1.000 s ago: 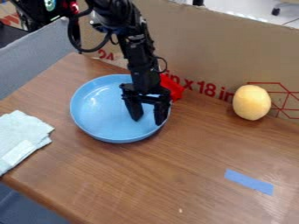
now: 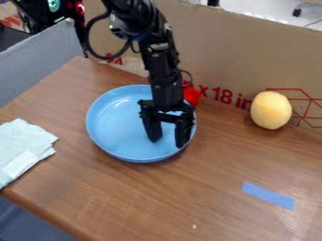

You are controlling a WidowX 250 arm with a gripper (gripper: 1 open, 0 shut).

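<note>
A black gripper [image 2: 168, 126] is lowered over the right part of a blue plate [image 2: 116, 130], its open fingers down at the plate's surface. Whether anything lies between the fingers is hard to see. A red object [image 2: 191, 95] is partly hidden behind the arm, just beyond the plate.
A pale cloth [image 2: 19, 150] lies at the left edge, a yellow round object [image 2: 270, 110] at the right by the cardboard wall [image 2: 239, 52]. A blue tape strip [image 2: 268, 196] marks the front right. The front of the wooden table is clear.
The gripper has shifted slightly right and down, and the blue plate has moved a little to the right with it.
</note>
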